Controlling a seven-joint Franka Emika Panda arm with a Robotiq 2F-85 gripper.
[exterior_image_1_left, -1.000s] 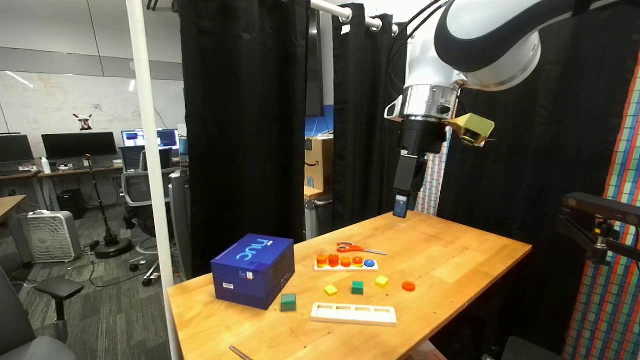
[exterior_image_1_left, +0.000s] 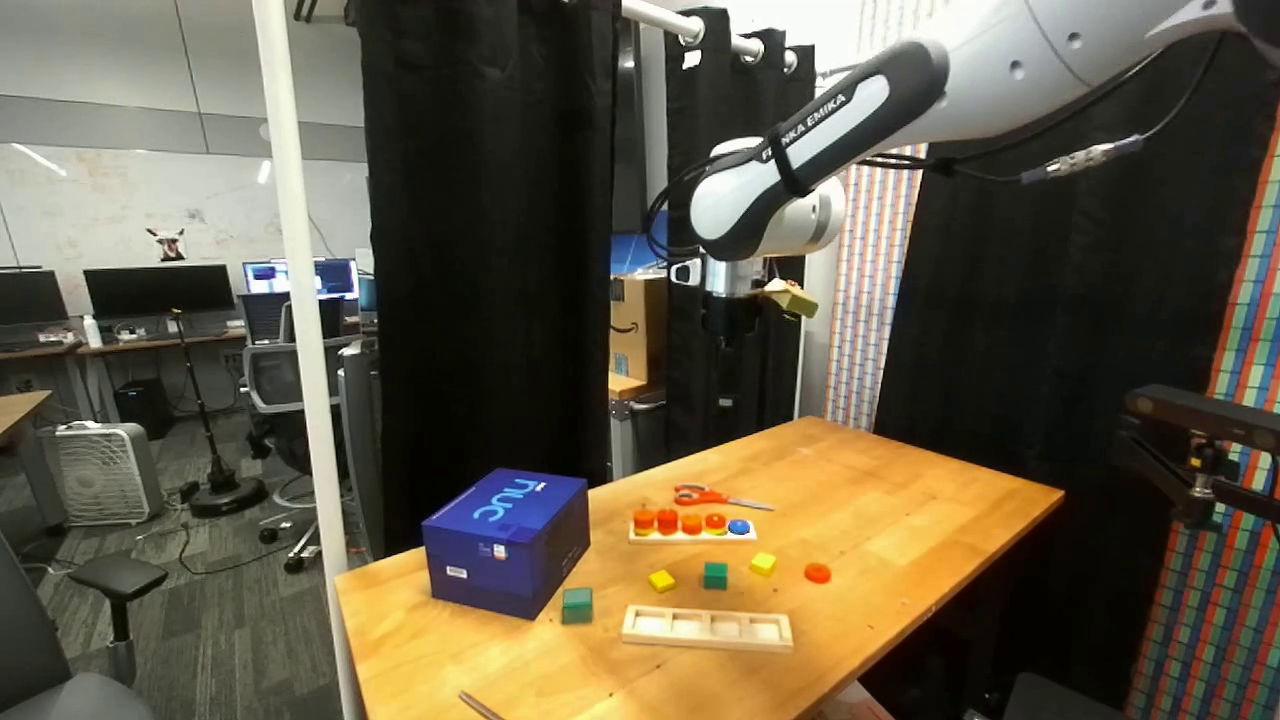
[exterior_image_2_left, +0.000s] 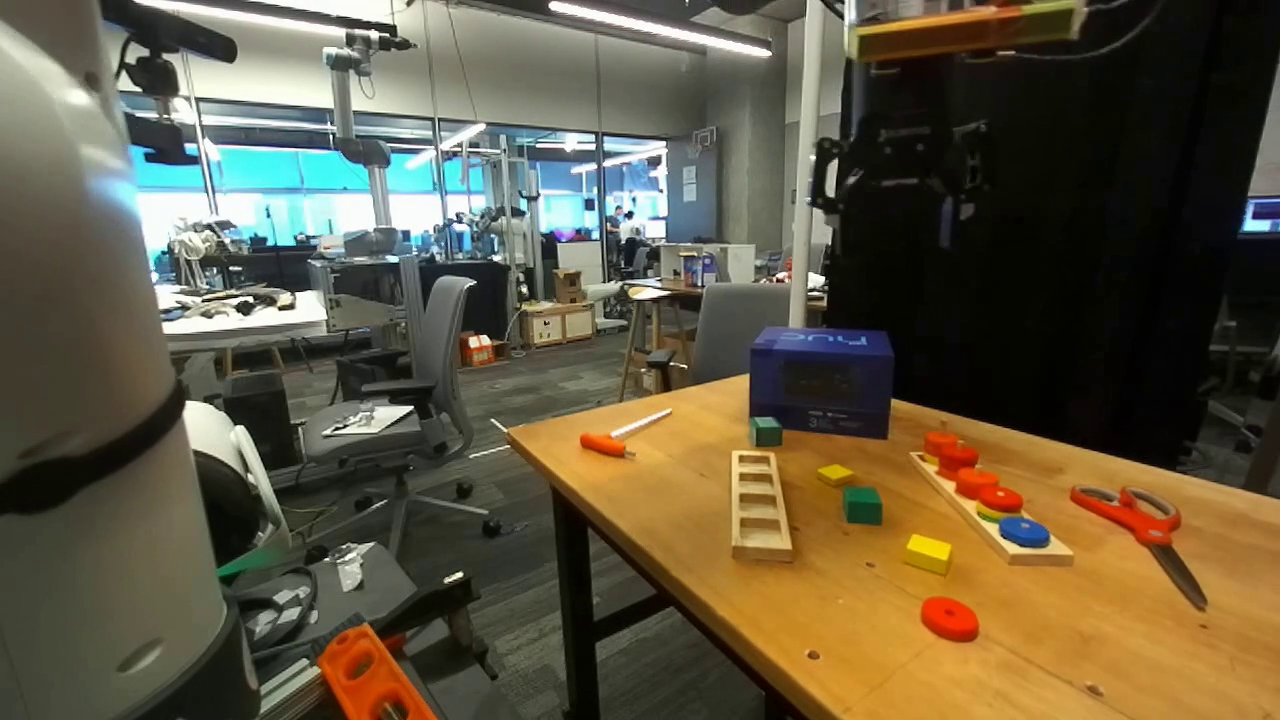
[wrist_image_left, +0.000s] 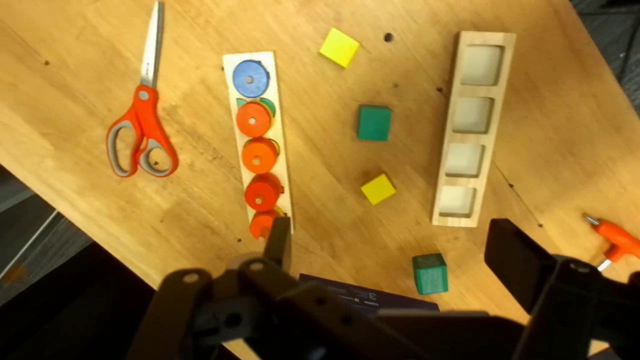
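My gripper is open and empty, high over the table in the wrist view. Below it stands a green block (wrist_image_left: 430, 274). Another green block (wrist_image_left: 374, 123) sits between two yellow blocks, one nearer (wrist_image_left: 378, 189) and one farther (wrist_image_left: 339, 47). To their right lies a pale wooden tray (wrist_image_left: 439, 172) with several square recesses, all empty. On the left, a peg board (wrist_image_left: 280, 138) carries stacked orange and red rings (wrist_image_left: 259, 155) and a blue disc (wrist_image_left: 250, 78). A loose red ring (exterior_image_2_left: 949, 618) rests flat on the table in exterior view 2.
A dark blue box (exterior_image_1_left: 506, 542) stands at the table's left end, close to one green block. Red-handled scissors (wrist_image_left: 144, 129) lie beyond the peg board. An orange-handled tool (exterior_image_2_left: 606, 444) rests near the table edge. The table's far right (exterior_image_1_left: 840, 462) is bare.
The objects on the table have not moved.
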